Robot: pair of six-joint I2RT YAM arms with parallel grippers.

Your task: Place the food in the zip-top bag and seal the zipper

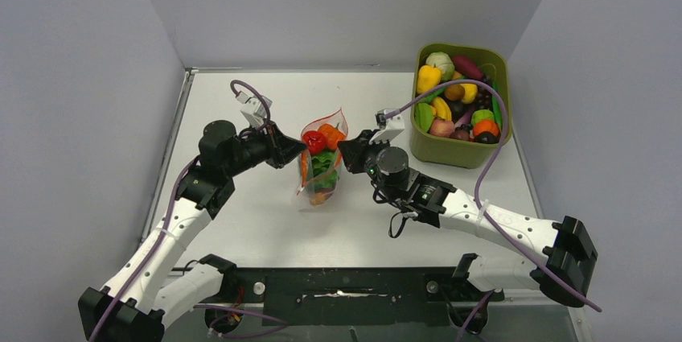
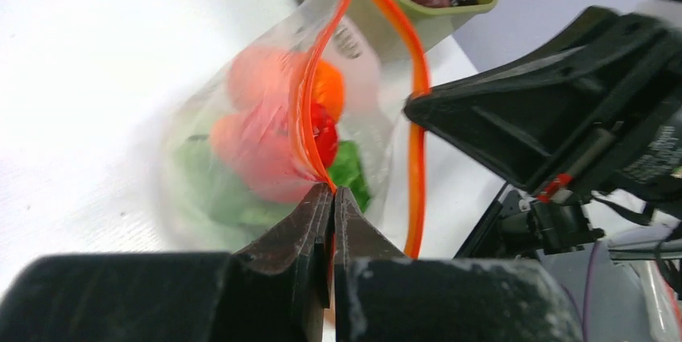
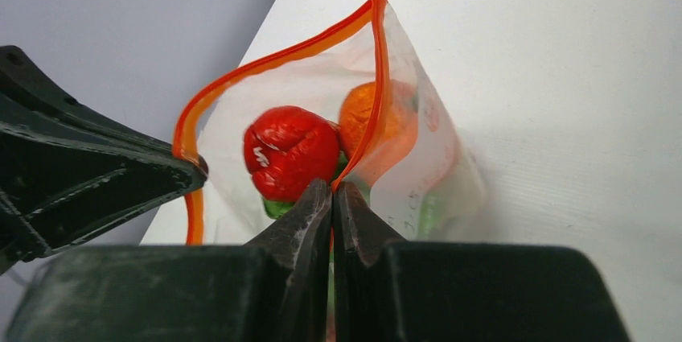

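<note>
A clear zip top bag (image 1: pixel 304 195) with an orange-red zipper rim stands between my two arms, its mouth spread open. Inside it sit a red pepper-like piece (image 3: pixel 291 153), an orange piece (image 3: pixel 363 119) and green leafy food (image 1: pixel 324 163). My left gripper is shut on one side of the bag's rim, the thin orange strip running down into its fingertips. On the opposite side, my right gripper is shut on the other stretch of rim. Food lower in the bag is partly hidden by film and fingers.
A green bin (image 1: pixel 450 150) full of toy produce stands at the back right of the white table. Bare tabletop surrounds the bag. A purple cable (image 1: pixel 490 165) arches from the right arm past the bin.
</note>
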